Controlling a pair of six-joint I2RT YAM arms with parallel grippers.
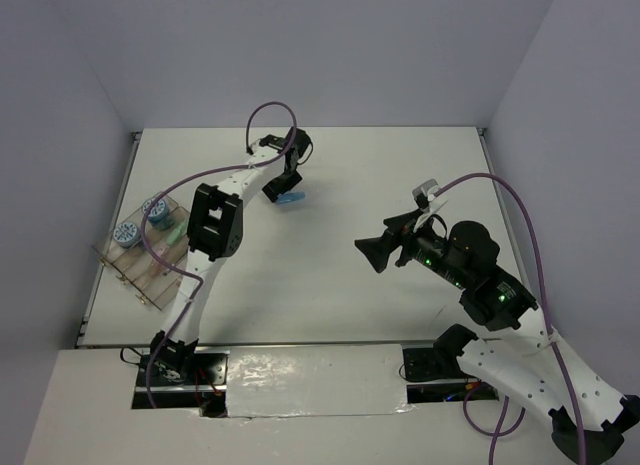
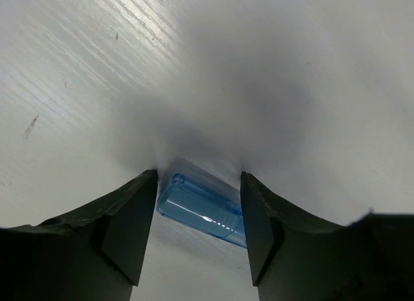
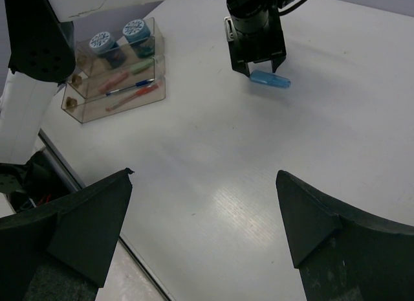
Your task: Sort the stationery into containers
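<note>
A small translucent blue block-like item [image 2: 200, 207] lies on the white table. My left gripper is around it, its fingers apart on either side. One end of the item sits close by the left finger [image 2: 139, 210], and its other end runs behind the right finger [image 2: 262, 217]; contact cannot be made out. From above, the item [image 1: 291, 197] pokes out beside the left gripper's tips. My right gripper hangs open and empty over the table's right half. At the left stands a clear compartment container [image 1: 140, 293].
Two blue-lidded jars [image 3: 102, 42] stand in the container's back row. A green item [image 3: 141, 66], a blue pen [image 3: 129, 87] and pinkish-red items lie in its other rows. The middle of the table is bare. Purple cables loop over both arms.
</note>
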